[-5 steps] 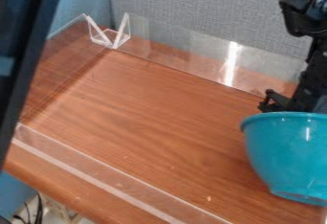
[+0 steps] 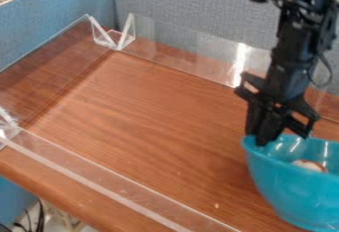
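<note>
A turquoise bowl (image 2: 288, 184) stands at the right edge of the wooden table, with something pale pinkish partly visible inside it. The black gripper (image 2: 265, 127) is at the bowl's far-left rim, its fingers pointing down; whether they are open or shut, or hold the rim, is hard to make out.
The wooden tabletop (image 2: 133, 112) is bare to the left and middle. Clear low panels edge it, with white corner brackets (image 2: 113, 36) at the back left. Grey padded walls stand behind, and cables hang below the front left.
The arm has moved up and left into fuller view at the bowl's rim. The dark shape at the left has left the view, and the bowl's inside now shows more.
</note>
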